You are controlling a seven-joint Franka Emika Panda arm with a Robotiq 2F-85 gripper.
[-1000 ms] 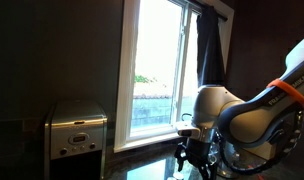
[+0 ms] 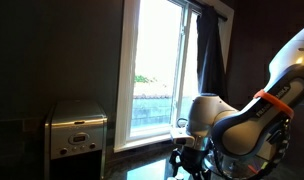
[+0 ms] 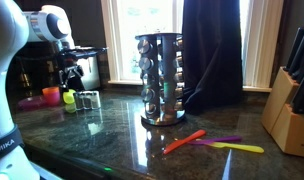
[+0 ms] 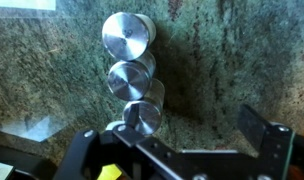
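Observation:
Several small jars with round silver lids stand in a row on the dark stone counter. In the wrist view the nearest-to-top jar [image 4: 126, 36] heads the row, a second jar [image 4: 129, 80] follows, and a third jar [image 4: 143, 116] sits lower. Part of another lid is hidden behind my gripper. My gripper is open, its fingers spread wide to the left and right, and nothing shows gripped between them. Exterior view 2 has the gripper [image 3: 74, 78] at the left, above and beside the clear jars [image 3: 91, 100]. In exterior view 1 the gripper [image 2: 185, 160] is low and partly cut off.
A tall rotating spice rack [image 3: 163, 85] stands mid-counter. Red [image 3: 185, 141], purple [image 3: 216, 139] and yellow [image 3: 237, 147] utensils lie before it; a knife block [image 3: 288, 112] is right. A red cup [image 3: 52, 97] and yellow-green object [image 3: 70, 97] are near the arm.
In exterior view 1 the arm has shifted slightly left and downward. The window and the counter appliance stay where they were.

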